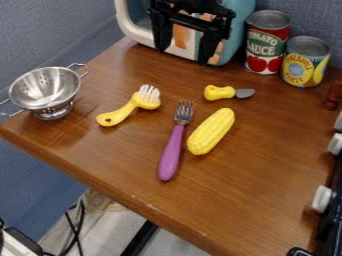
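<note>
The black gripper (190,30) is at the top centre, in front of a light blue toy appliance (135,14), its two fingers pointing down and apart. It looks open, with an orange and white surface showing behind it. On the wooden table (160,210) lie a yellow brush (118,114), a purple-handled fork (171,152), a yellow corn cob (210,131) and a small yellow-handled knife (221,93).
A steel colander (44,88) sits at the left edge. A tomato can (266,45) and a yellow can (305,65) stand back right. A black appliance (326,215) with white knobs lines the right edge. The front middle of the table is clear.
</note>
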